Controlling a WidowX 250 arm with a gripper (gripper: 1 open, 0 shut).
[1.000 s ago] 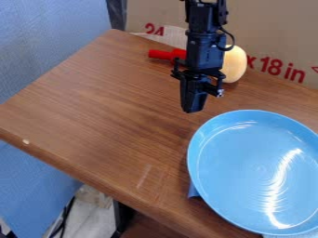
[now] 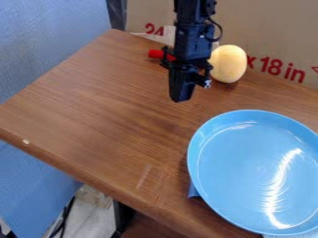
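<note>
My black gripper hangs over the back middle of the wooden table, pointing down; whether its fingers are open or shut is hard to make out. A red object lies behind it, partly hidden by the arm. A pale yellow oval object is just right of the arm. A large light blue plate fills the front right, in front of and below the gripper.
A cardboard box stands along the back. The table's left half is bare, with its edge beside a blue textured surface. A blue item peeks from under the plate's left side.
My gripper has moved a little to the left and upward in the view, now covering more of the red object and less of the yellow one.
</note>
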